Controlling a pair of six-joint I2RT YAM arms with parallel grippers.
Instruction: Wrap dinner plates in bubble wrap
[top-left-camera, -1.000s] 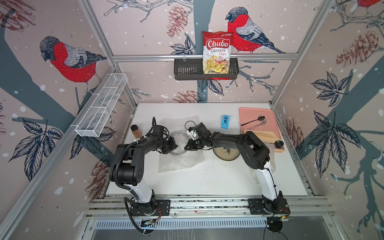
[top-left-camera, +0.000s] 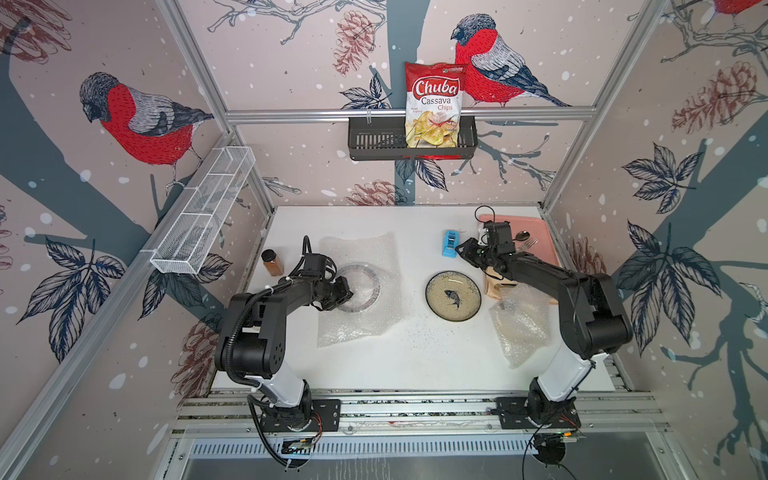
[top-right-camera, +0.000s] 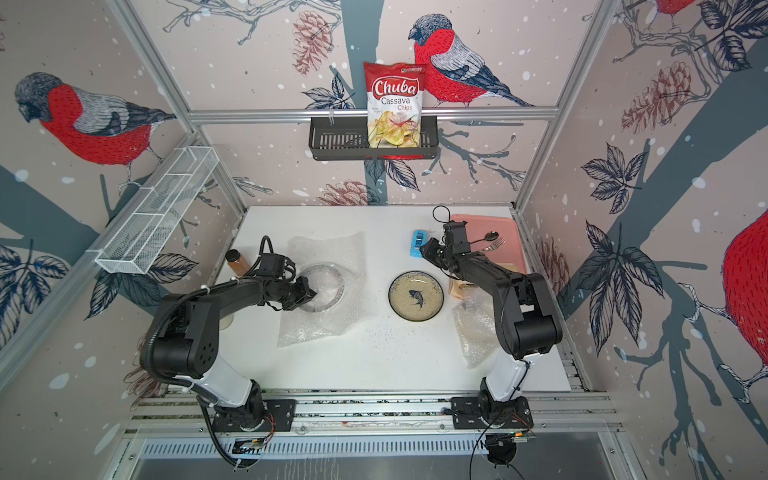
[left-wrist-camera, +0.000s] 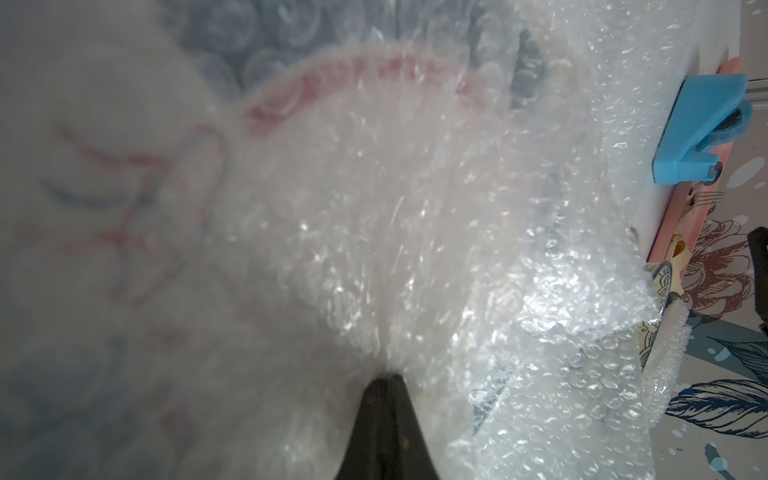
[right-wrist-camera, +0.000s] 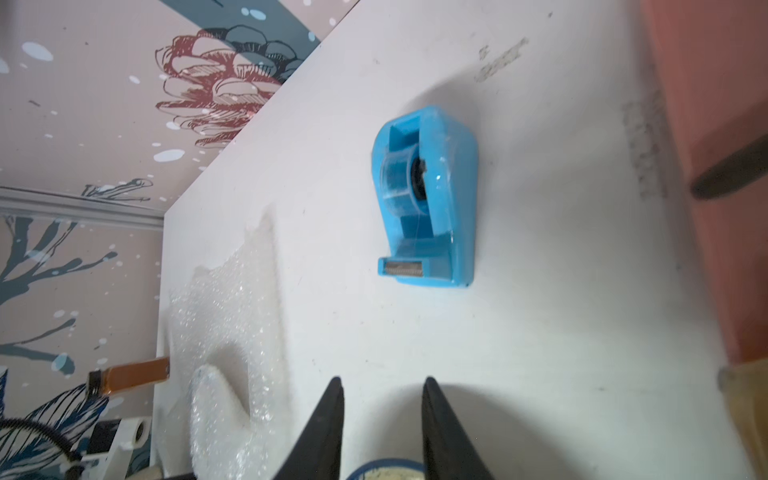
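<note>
On the left of the table a plate (top-left-camera: 365, 286) shows hazily through bubble wrap (top-left-camera: 376, 324) folded over it. My left gripper is shut, its tips pressed against the wrap; whether a fold is pinched between them cannot be seen. An unwrapped beige plate (top-left-camera: 453, 296) with a dark fish drawing lies mid-table. My right gripper hangs above the table with its fingers parted and nothing between them. In the right wrist view the blue tape dispenser (right-wrist-camera: 436, 200) stands beyond its fingertips, untouched.
A pink tray (top-right-camera: 512, 240) with a spoon and fork sits at the back right. Loose bubble wrap (top-left-camera: 520, 328) lies at the right. A brown-capped bottle (top-left-camera: 272, 262) stands at the far left. The front middle of the table is bare.
My right gripper has swung from the wrapped plate to the right and back, over the beige plate, to beside the tape dispenser. My left arm has stayed almost still.
</note>
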